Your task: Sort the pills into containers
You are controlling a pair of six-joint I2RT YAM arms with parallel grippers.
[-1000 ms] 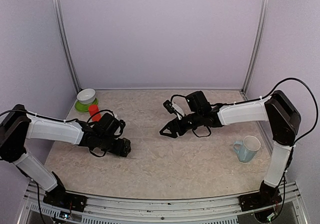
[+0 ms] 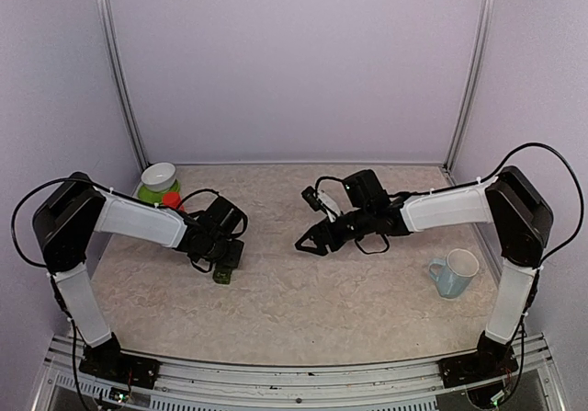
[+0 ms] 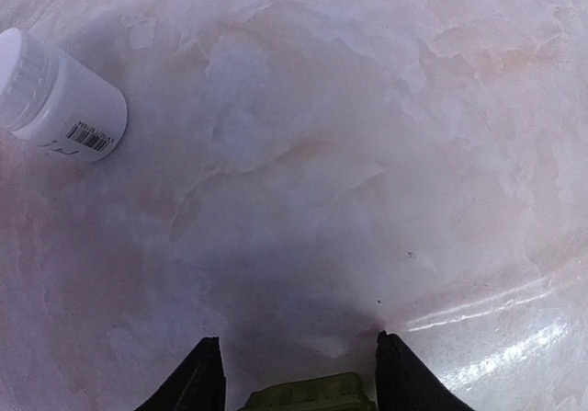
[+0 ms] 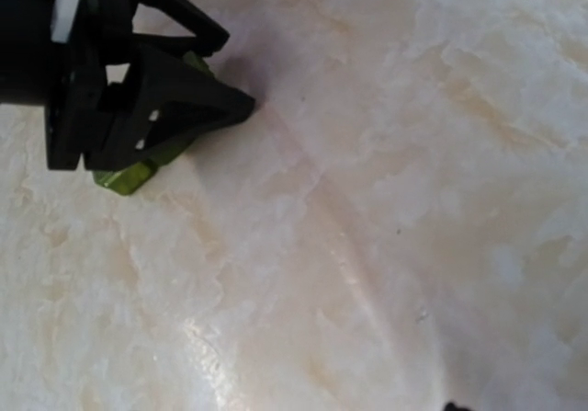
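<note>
A dark green box-like piece (image 2: 222, 276) shows under my left gripper (image 2: 229, 257), which is shut on it. In the left wrist view its top edge (image 3: 312, 392) rises between the two black fingers. The right wrist view shows green parts (image 4: 126, 177) below the left gripper's fingers; whether it touches the table is hard to tell. A white bottle (image 3: 69, 98) with a barcode stands upright, at the upper left of the left wrist view. My right gripper (image 2: 311, 244) hangs over mid-table, fingers apart and empty.
At the back left, a white bowl (image 2: 159, 176) sits on a green plate (image 2: 148, 194), with a red cup (image 2: 172, 199) partly behind the left arm. A light-blue mug (image 2: 454, 273) stands at the right. The front and middle of the table are clear.
The left arm has swung right and its wrist has turned, so the gripper points more downward. The green piece now shows beneath it. My right arm has barely shifted.
</note>
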